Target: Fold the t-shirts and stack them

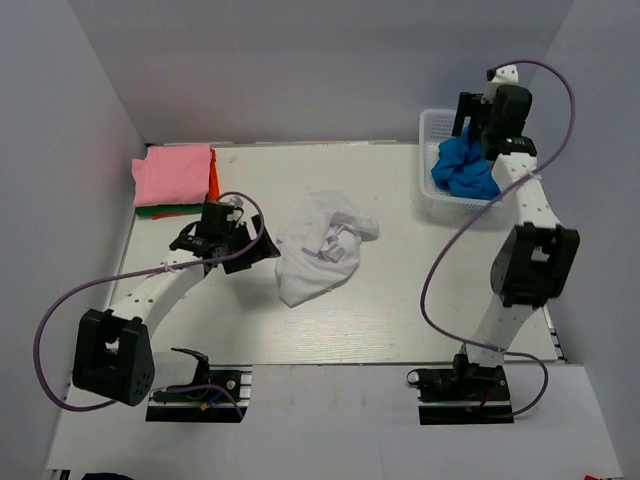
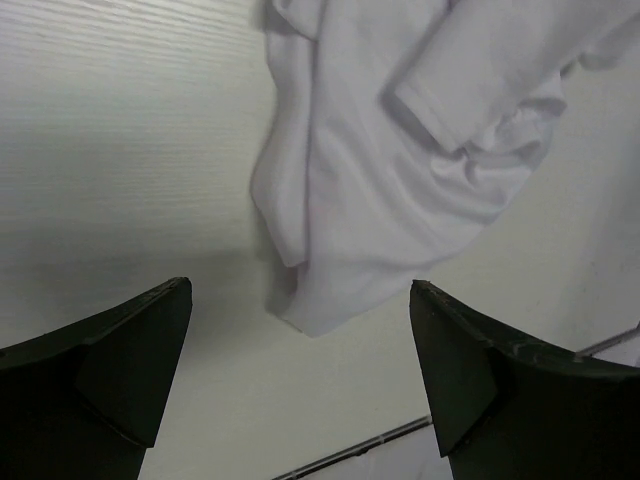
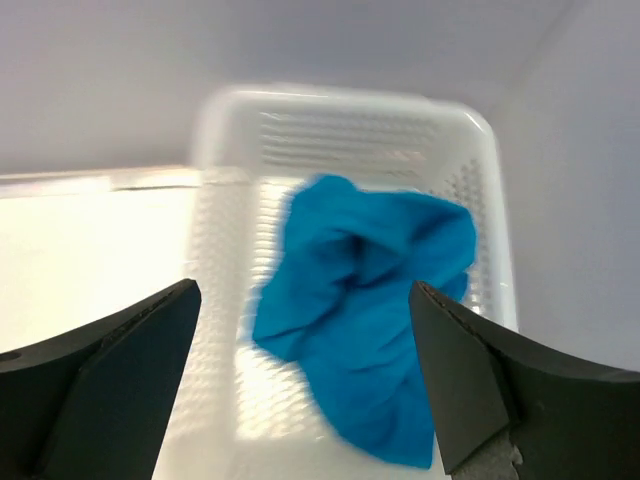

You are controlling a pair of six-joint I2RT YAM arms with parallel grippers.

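A crumpled white t-shirt [image 1: 318, 262] lies in the middle of the table. Just left of it my left gripper [image 1: 262, 246] hangs open; its fingers [image 2: 130, 365] frame the shirt's near corner [image 2: 330, 290] without holding cloth. At the back right a blue t-shirt [image 1: 462, 166] rests bunched up in a white basket [image 1: 437, 128]. My right gripper is above that basket, open, with the blue cloth [image 3: 360, 300] lying below and clear of its fingers. Folded shirts form a stack at the back left, a pink one [image 1: 173, 176] on top.
Orange [image 1: 213, 178] and green [image 1: 165, 210] edges show beneath the pink shirt. Bare table [image 1: 400, 300] surrounds the white shirt on the right and front. A wall stands close behind the basket and another to its right.
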